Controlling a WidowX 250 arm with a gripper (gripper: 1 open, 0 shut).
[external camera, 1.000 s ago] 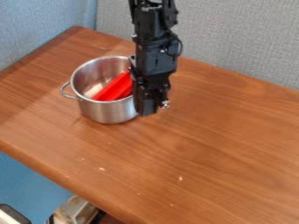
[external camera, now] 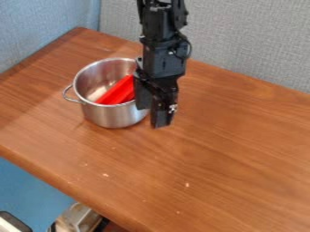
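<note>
A steel pot [external camera: 101, 111] with a side handle stands on the left part of the wooden table, with a red object [external camera: 115, 91] lying inside it. The black gripper [external camera: 162, 116] points down just at the pot's right side, its lower end at about the height of the pot's body and partly in front of the rim. It stands open, with nothing seen between its fingers. Whether it touches the pot is unclear.
The right half and front of the table [external camera: 230, 163] are clear. A grey padded wall is behind, a blue one at left. Some metal hardware [external camera: 79, 217] sits below the front-left table edge.
Compared with a second ago, the gripper is lower, beside the pot's right side. Little differs since about a second ago. The pot and red object look unmoved.
</note>
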